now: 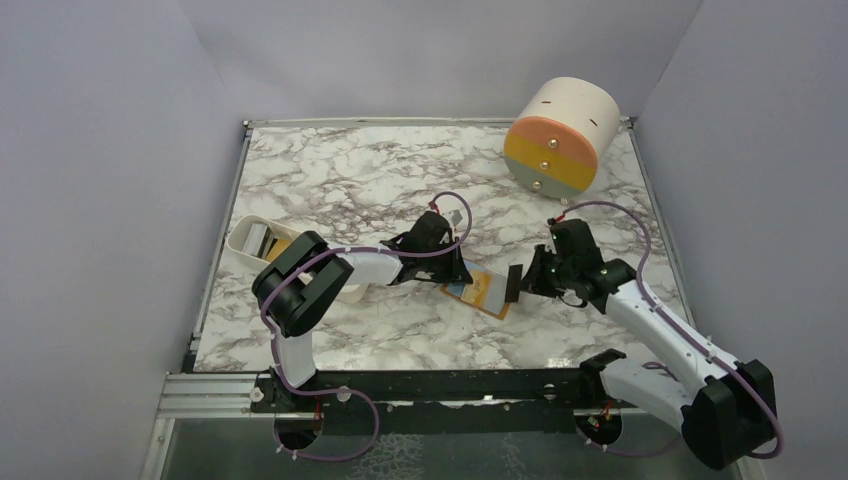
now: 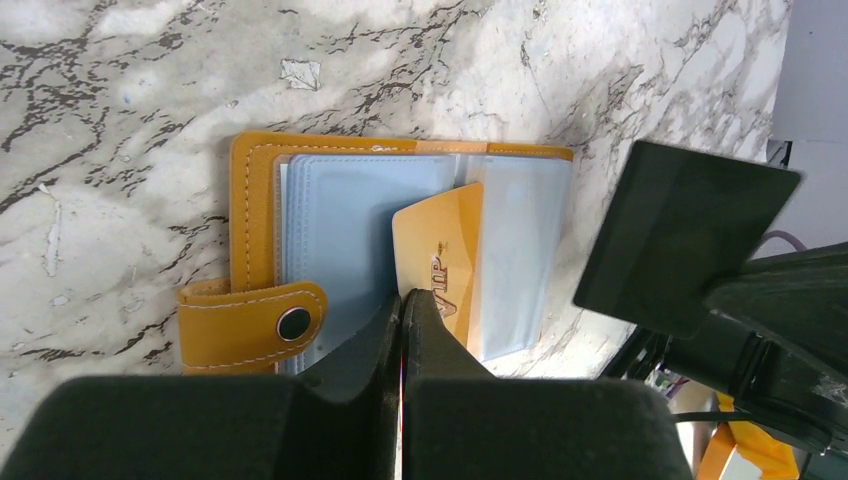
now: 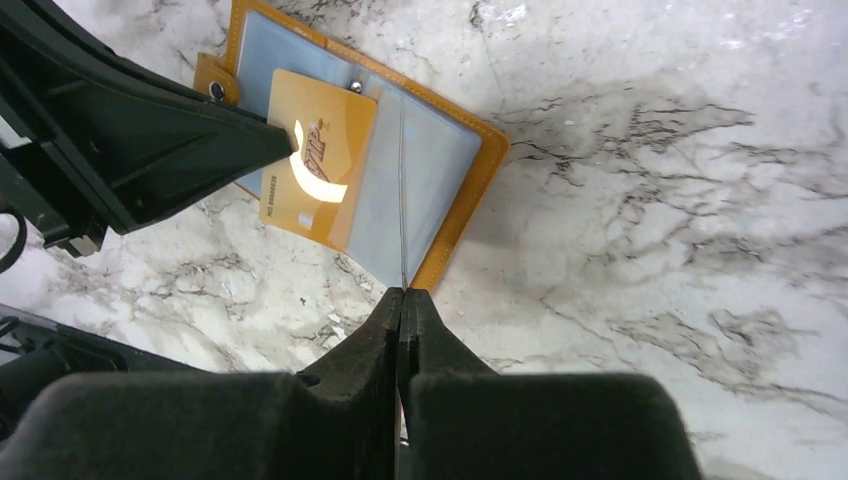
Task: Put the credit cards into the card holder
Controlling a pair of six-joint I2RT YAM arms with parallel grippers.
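The brown card holder (image 2: 240,200) lies unfolded on the marble table, its clear sleeves (image 3: 430,175) facing up. An orange VIP card (image 2: 437,240) spans its middle, tilted, and its right margin looks tucked under the right sleeve. My left gripper is shut on that card's left edge. My right gripper is shut on a thin black card, which appears edge-on in the right wrist view. In the top view, the black card stands just right of the holder, raised and apart from it.
At the left stands a white tray (image 1: 236,238) with more cards inside, partly hidden by the left arm. A striped cylinder (image 1: 552,150) occupies the back right corner. Back and front middle of the table are bare.
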